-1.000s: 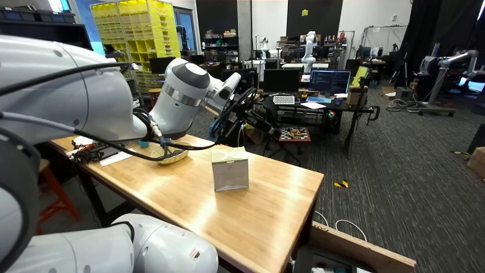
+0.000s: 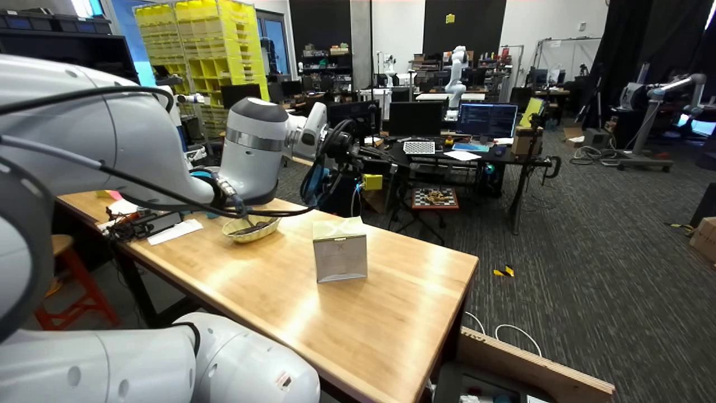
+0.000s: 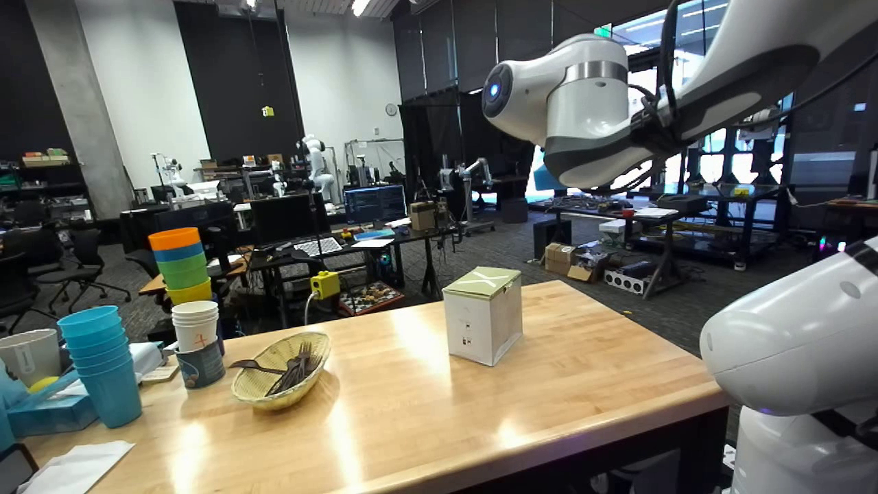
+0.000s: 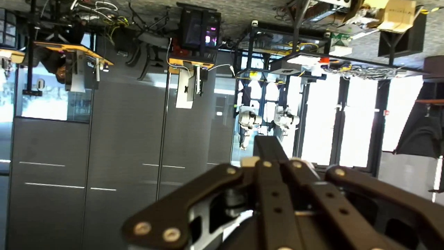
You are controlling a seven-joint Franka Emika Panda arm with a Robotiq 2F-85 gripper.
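Observation:
My gripper [image 2: 390,160] is held high, beyond the white box and above its level, pointing level toward the far side of the room. In the wrist view the dark fingers [image 4: 269,146] lie together, and nothing shows between them. The white box [image 3: 485,321] stands upright on the wooden table [image 3: 387,428]; its greenish lid [image 3: 485,281] bears a pale X and looks closed. To its left rests a wicker basket [image 3: 284,401] with dark forks [image 3: 300,366] in it. Exterior view 2 shows the arm but not the gripper.
Stacked blue cups [image 3: 103,362], white paper cups [image 3: 196,325] and colored cups [image 3: 181,263] crowd the table's left end, near a white sheet [image 3: 78,469]. A yellow box [image 3: 325,285] hangs beyond the far edge. Bare tabletop surrounds the white box.
The wrist and gripper have swung left and up in exterior view 1, from pointing down-right to nearly level, uncovering the yellow box. White box and basket have stayed put.

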